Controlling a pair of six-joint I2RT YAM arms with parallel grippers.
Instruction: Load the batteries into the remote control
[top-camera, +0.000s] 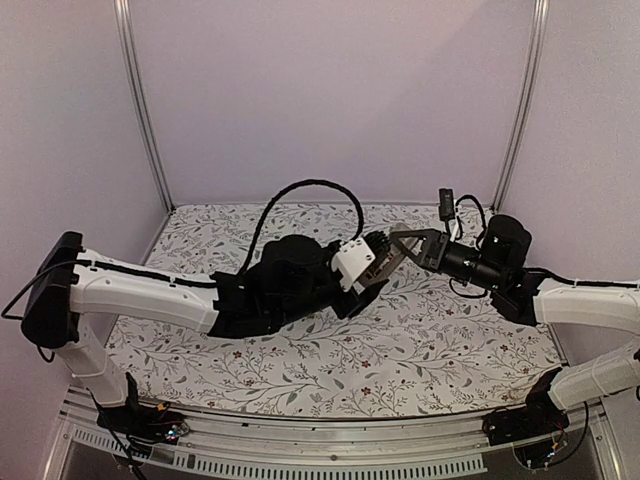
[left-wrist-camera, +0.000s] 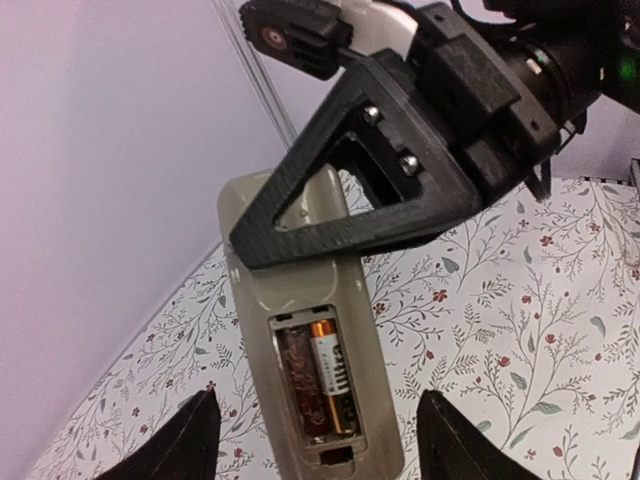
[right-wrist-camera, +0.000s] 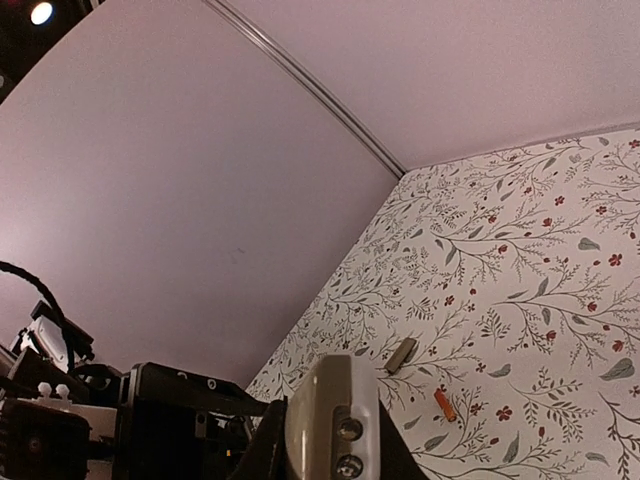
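The grey remote (left-wrist-camera: 365, 400) is held upright in my right gripper, which is shut on its upper part, also seen in the top view (top-camera: 405, 237). Its battery compartment faces the left wrist camera: an orange-and-black battery (left-wrist-camera: 334, 375) sits on the right side, beside a darker slot or cell (left-wrist-camera: 302, 383) that I cannot make out clearly. My left gripper stands open, its fingers either side of the remote's lower part but apart from it. In the right wrist view the remote's end (right-wrist-camera: 330, 410) fills the bottom centre.
In the right wrist view, a small grey piece (right-wrist-camera: 401, 355) and an orange piece (right-wrist-camera: 445, 405) lie on the floral table (right-wrist-camera: 540, 300). Pale walls enclose the back and sides. The front of the table is clear.
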